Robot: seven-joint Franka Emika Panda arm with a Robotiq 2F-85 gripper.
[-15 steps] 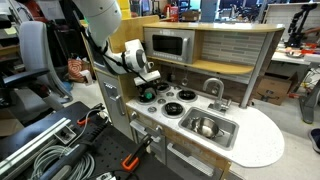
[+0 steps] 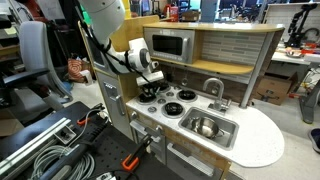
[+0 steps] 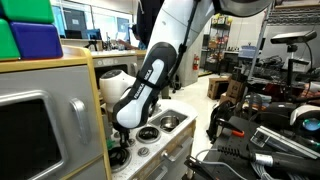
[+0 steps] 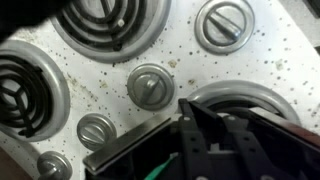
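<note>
My gripper reaches down over the stovetop in the wrist view, its dark fingers close together. A sliver of a green object shows between and below them; most of it is hidden, so its shape cannot be told. A small patch of the green object appears below the white arm in exterior view 2. Coil burners and several round silver knobs lie around the gripper. In exterior view 1 the arm bends over the left burners from behind.
A sink with a tap is set into the counter to the right of the stove. The microwave and a wooden shelf stand behind. White counter at the far right is bare.
The arm's end has shifted slightly over the left burners. The green patch seen there in exterior view 1 earlier is now mostly hidden.
</note>
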